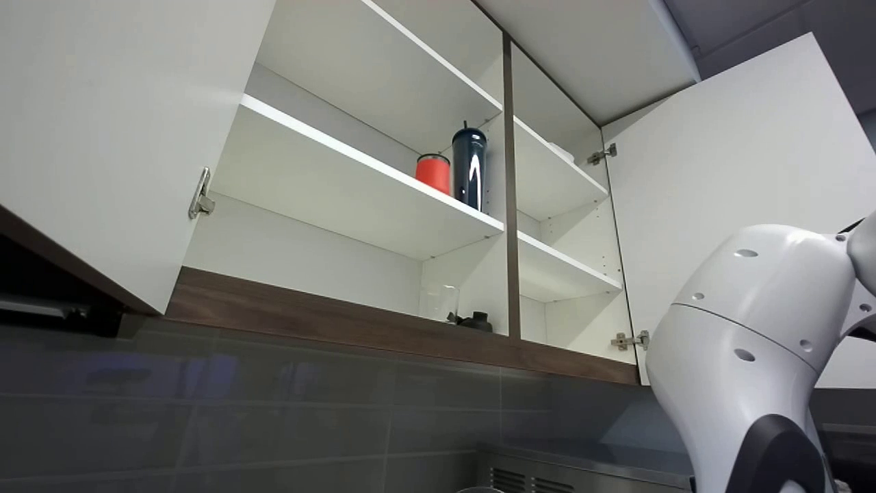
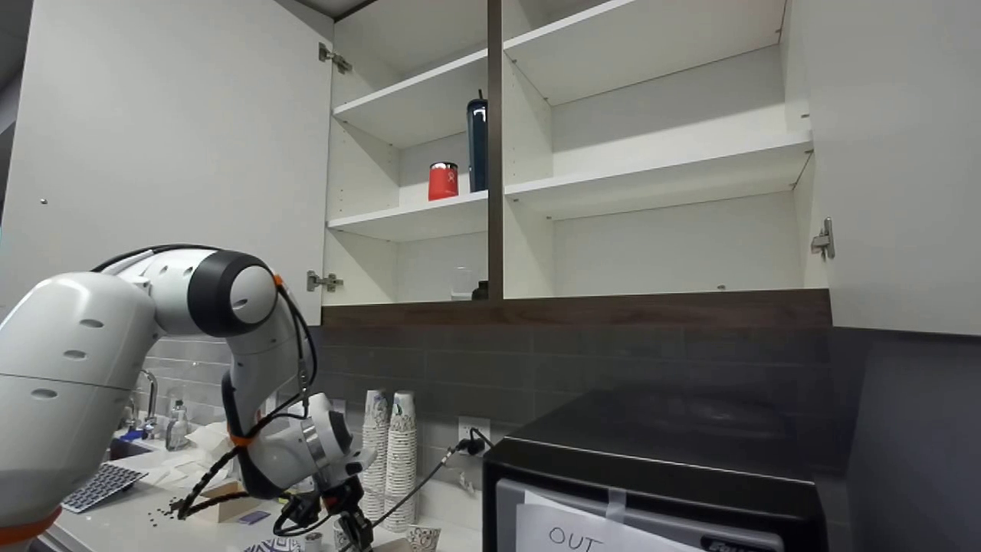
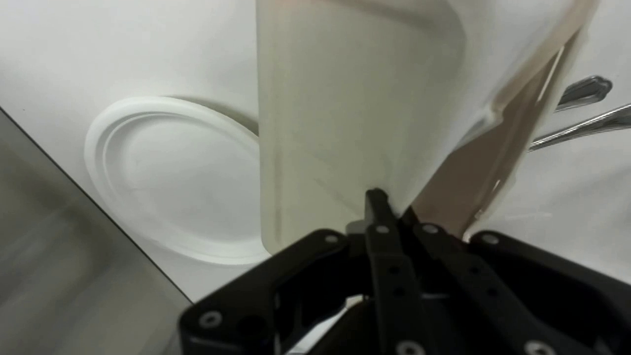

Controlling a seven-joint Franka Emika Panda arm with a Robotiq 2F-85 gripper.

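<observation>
In the wrist view my gripper is shut, its dark fingertips close together. They overlap the lower edge of a pale, flat-sided piece with a whitish translucent part along its right side. Whether any thin edge lies between the fingertips cannot be made out. A brown tray-like thing shows behind it on the right. On the left lies a white oval-looking plate, partly covered by the pale piece. In exterior view 2 the gripper is low over the counter, its tips hard to see.
Metal cutlery handles lie at the right in the wrist view. Stacks of paper cups and a black microwave stand near the arm. Above, open cabinets hold a red cup and a dark tumbler; much of their shelving is clear.
</observation>
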